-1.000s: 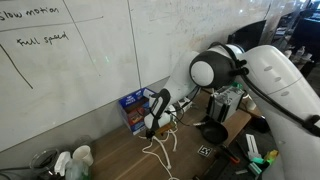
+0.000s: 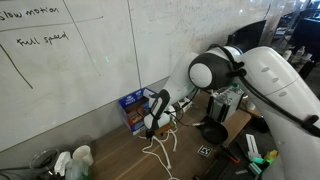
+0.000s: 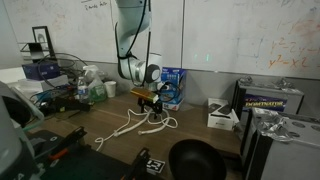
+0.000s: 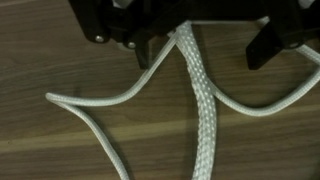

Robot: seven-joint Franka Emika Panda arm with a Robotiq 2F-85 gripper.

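Observation:
White rope [image 2: 160, 152] lies in loose loops on the brown table, with a thick braided length [image 4: 203, 105] and thinner cords to both sides of it. My gripper is open above the rope, its two dark fingers standing apart. Between them the thick length runs through the wrist view, with bare table on either side. In the second exterior view the gripper [image 3: 153, 104] points down at the far end of the rope [image 3: 140, 126]. How high the fingertips stand over the table I cannot tell.
A black pan [image 3: 197, 159] sits at the front right. Behind the gripper is a blue box [image 3: 173, 84]; a small white box [image 3: 221, 113] is to its right. Cups and bottles [image 3: 110, 89] stand at the left. Black objects lie at the front edge of the table.

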